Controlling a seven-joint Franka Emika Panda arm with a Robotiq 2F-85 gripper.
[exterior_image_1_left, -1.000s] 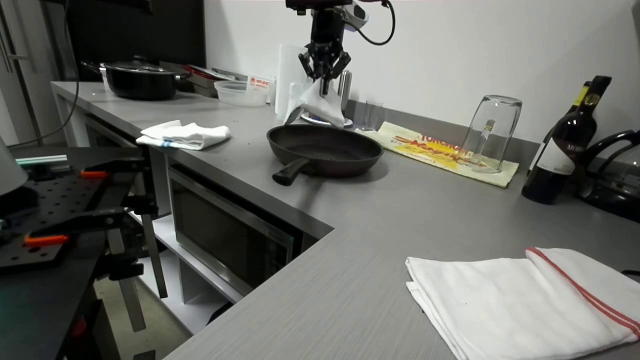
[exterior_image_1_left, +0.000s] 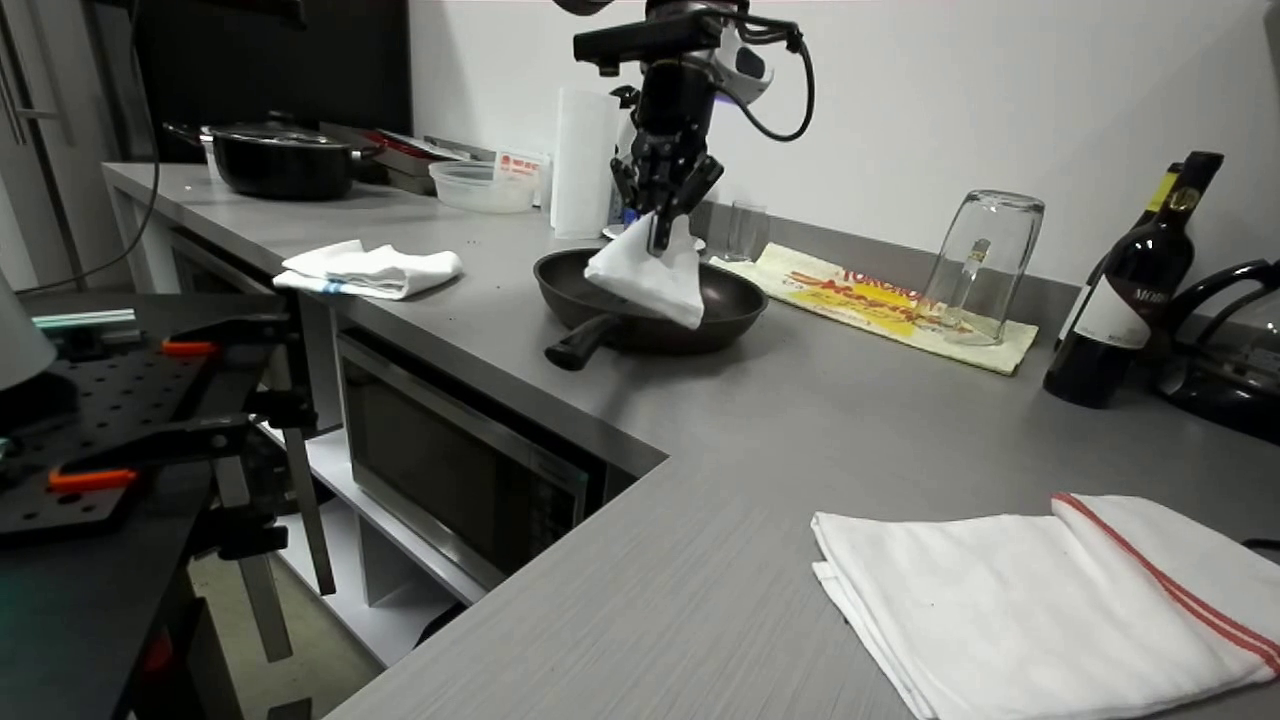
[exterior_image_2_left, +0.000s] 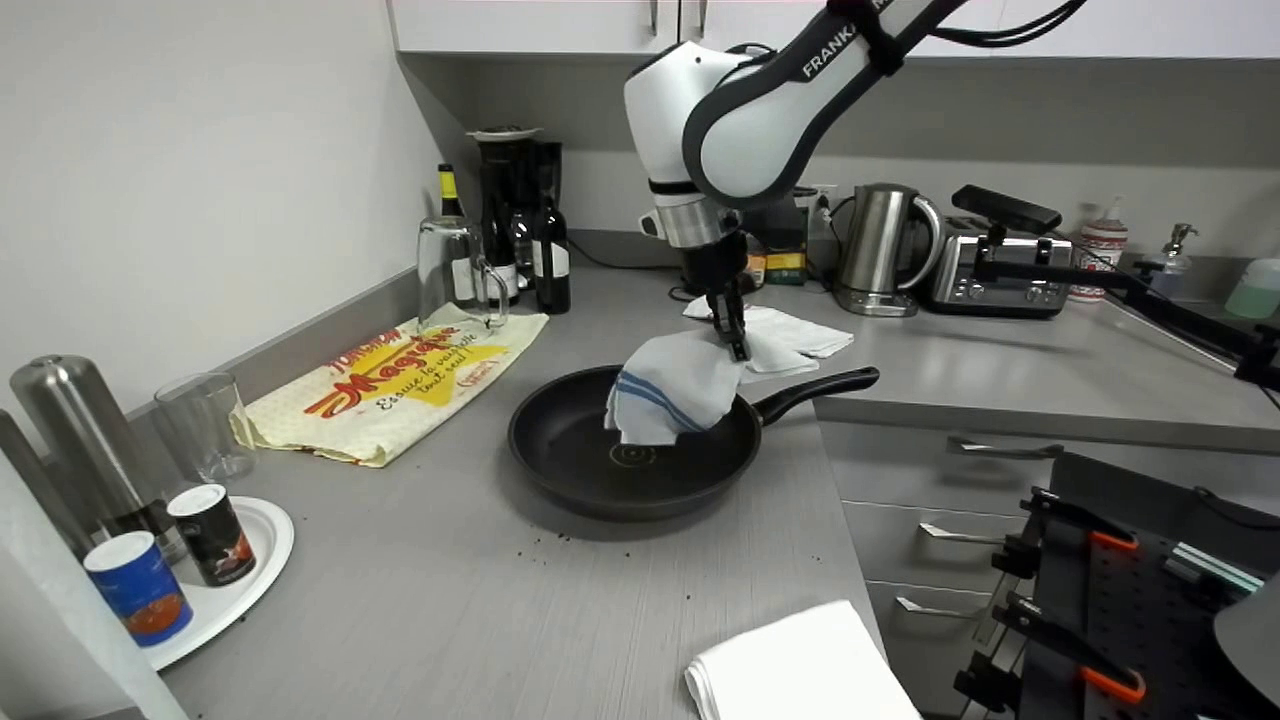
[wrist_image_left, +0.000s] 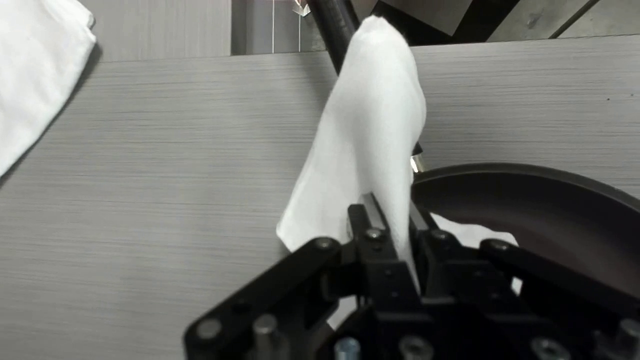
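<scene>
A white cloth with blue stripes (exterior_image_2_left: 674, 382) hangs from my gripper (exterior_image_2_left: 734, 348), its lower part over the black frying pan (exterior_image_2_left: 636, 497). Seen in the wrist view, a fold of the cloth (wrist_image_left: 378, 120) is pinched between the fingers and spreads out ahead of them, partly covering the pan's handle. The gripper (exterior_image_1_left: 659, 235) is shut on it, above the handle side of the pan (exterior_image_1_left: 720, 318). Whether the cloth touches the pan's inside cannot be made out.
A folded white towel with red stripes (exterior_image_1_left: 1032, 600) lies at the counter corner, another white folded cloth (exterior_image_1_left: 366, 270) beyond the pan. Along the wall sit a printed yellow cloth (exterior_image_1_left: 864, 300) with an upturned glass mug (exterior_image_1_left: 984, 266) on it. Dark crumbs (exterior_image_2_left: 564, 536) dot the counter.
The pan has stayed in place.
</scene>
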